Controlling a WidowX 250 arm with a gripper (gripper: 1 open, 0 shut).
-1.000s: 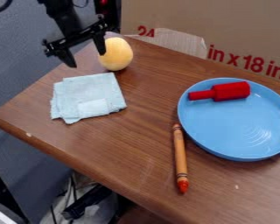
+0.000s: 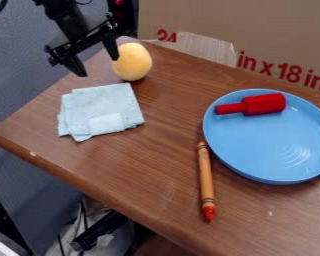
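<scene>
My black gripper [image 2: 96, 62] is open above the upper left of the table, its fingers apart, over the back of a folded pale blue cloth [image 2: 99, 112] and just left of a round yellow object [image 2: 133, 63]. A red rolling-pin-like object [image 2: 260, 104] lies on a blue plate [image 2: 272, 150] at the right. An orange crayon [image 2: 206, 181] lies left of the plate, toward the front.
A large cardboard box [image 2: 243, 38] stands along the back. The middle of the wooden table [image 2: 136, 185] is clear, and its left edge drops off toward the floor.
My gripper has shifted slightly to the left and up. The objects on the table have not moved visibly.
</scene>
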